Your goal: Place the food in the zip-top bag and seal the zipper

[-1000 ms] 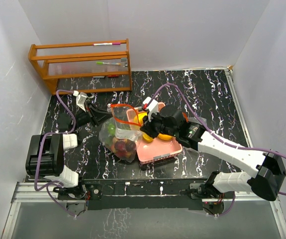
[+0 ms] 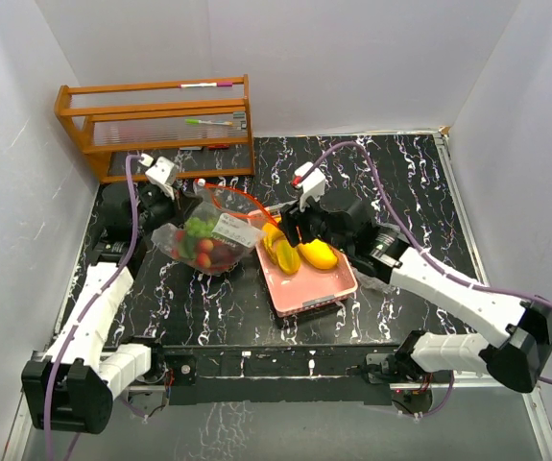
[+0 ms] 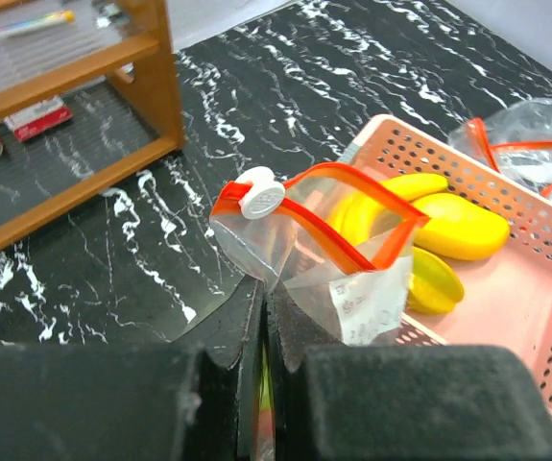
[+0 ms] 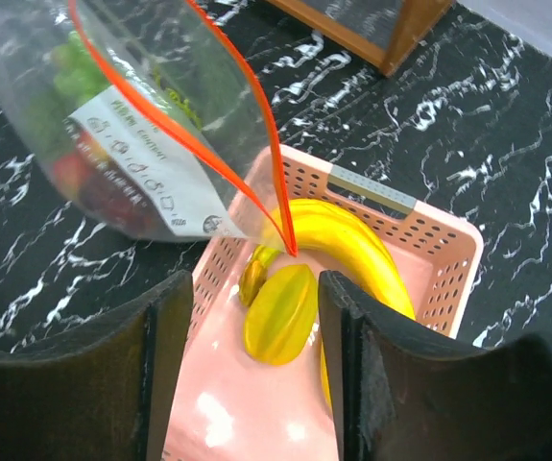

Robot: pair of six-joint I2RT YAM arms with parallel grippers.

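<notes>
A clear zip bag (image 2: 208,245) with an orange zipper and white slider (image 3: 261,197) holds red and green food. My left gripper (image 2: 184,202) is shut on its upper edge, as the left wrist view shows. The pink basket (image 2: 295,288) holds bananas (image 4: 372,269) and other yellow pieces, including a mango-like one (image 3: 463,226). My right gripper is open above the basket, apart from the bag, whose zipper end hangs over the basket.
A wooden rack (image 2: 160,173) stands at the back left. A second clear bag (image 3: 535,168) with orange zipper lies beyond the basket. Walls border the marble surface at both sides.
My left gripper has moved left and up with the bag, which now hangs tilted further left. My right gripper has moved slightly right and up, away from the bag.
</notes>
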